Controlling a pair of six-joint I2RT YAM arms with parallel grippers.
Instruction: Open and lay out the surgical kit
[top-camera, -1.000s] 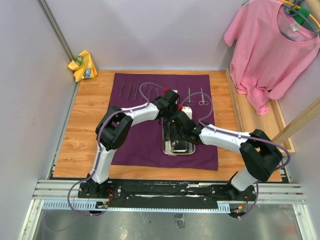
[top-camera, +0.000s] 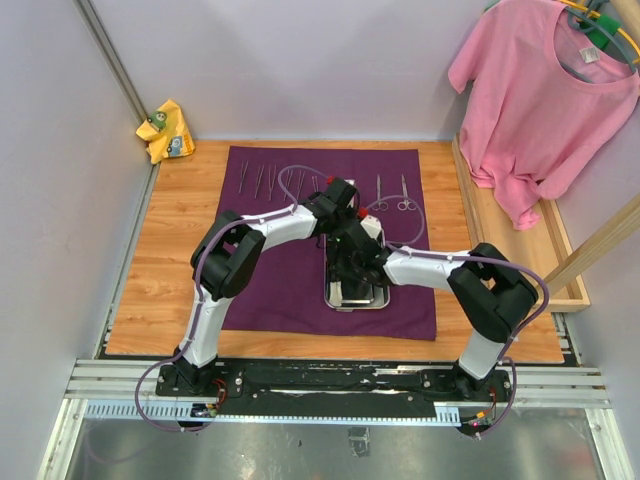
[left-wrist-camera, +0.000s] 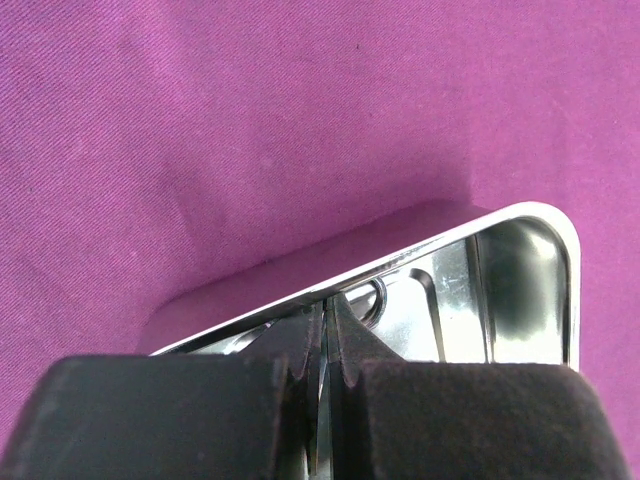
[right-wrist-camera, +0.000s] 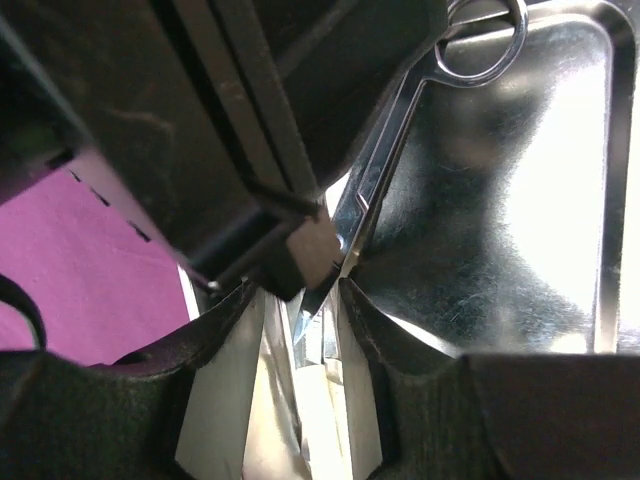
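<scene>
The steel tray (top-camera: 358, 307) lies on the purple cloth (top-camera: 270, 300), largely hidden under my arms. A scissor-like instrument (right-wrist-camera: 380, 150) with a ring handle lies in it. In the right wrist view, my left gripper's dark body crosses the instrument's shaft. My left gripper is shut at the tray's rim (left-wrist-camera: 400, 255); a ring (left-wrist-camera: 375, 300) shows just behind its tips. Whether anything thin is pinched there is unclear. My right gripper is open, low in the tray, its fingers on either side of the instrument's narrow end and a pale handle (right-wrist-camera: 318, 410).
Several slim instruments (top-camera: 257, 181) lie in a row along the cloth's far edge, with two ring-handled ones (top-camera: 404, 193) farther right. Both arms meet closely over the tray. The cloth's left front is bare. A yellow bag (top-camera: 166, 133) sits at the back left.
The right arm has shifted, its elbow moving left and toward the back, with its gripper slightly farther left over the tray. My left arm has stayed still.
</scene>
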